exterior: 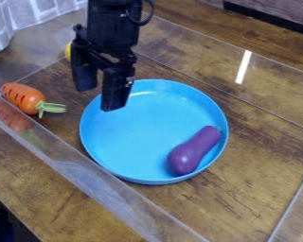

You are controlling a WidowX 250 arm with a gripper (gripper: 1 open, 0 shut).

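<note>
My black gripper (98, 77) is open, hanging over the upper left rim of a blue plate (132, 132), with nothing visible between its fingers. A purple eggplant (192, 151) lies on the right side of the plate. An orange carrot (24, 96) with a green top lies on the table left of the plate. A yellow object (69, 51), partly hidden behind the gripper, sits at the upper left.
The wooden table (249, 113) is clear to the right of and behind the plate. A clear strip crosses the lower left, and a pale checked cloth hangs at the top left corner.
</note>
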